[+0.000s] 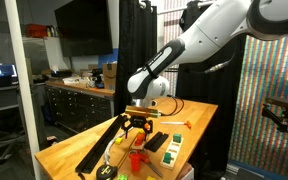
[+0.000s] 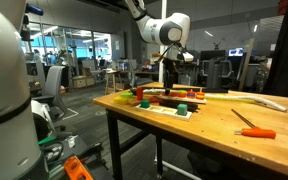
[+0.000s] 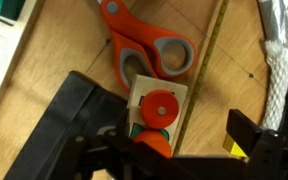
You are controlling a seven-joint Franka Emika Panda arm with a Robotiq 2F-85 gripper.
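My gripper is open above the table, its dark fingers wide apart in the wrist view. Between and just beyond them lies a narrow light-coloured tray or box with a red round piece (image 3: 160,108) in it. An orange-red round piece (image 3: 155,141) sits just below that one, partly covered by the left finger. Nothing is gripped. In exterior view 1 the gripper (image 1: 138,128) hangs over the cluster of small items; exterior view 2 also has the gripper (image 2: 172,82) above them, with contact hard to judge.
Orange-handled scissors (image 3: 144,48) lie beside the round pieces. A black bar (image 3: 62,130) is at the left, a white braided cord (image 3: 275,85) and a yellow piece (image 3: 234,147) at the right. A wooden tray (image 1: 171,152) holds green blocks. The table's far right (image 2: 234,108) is mostly clear.
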